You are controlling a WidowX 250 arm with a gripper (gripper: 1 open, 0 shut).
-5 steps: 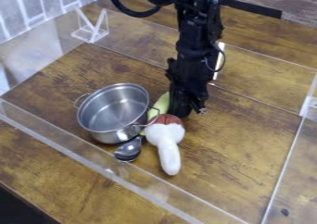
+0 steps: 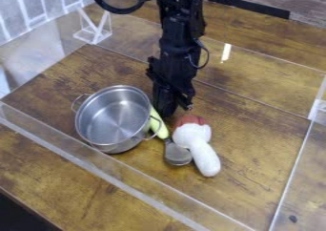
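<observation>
A steel pot [image 2: 112,115] with loop handles stands on the wooden table at the left. Right of it lie a pale green vegetable [image 2: 158,122], a metal spoon or ladle [image 2: 177,153] and a white object with a red part [image 2: 200,147], resembling a toy mushroom or radish. The black arm comes down from the top, its gripper [image 2: 171,101] low just behind these items. The fingertips are dark and small, so what lies between them is hard to make out.
Clear plastic panels edge the table at the left and right. A small white strip [image 2: 226,52] is at the back right. The wood is clear at right and front left.
The gripper has moved a little left. The spoon and the white object have shifted to the right, and the white object's angle has changed. The pot sits slightly further left.
</observation>
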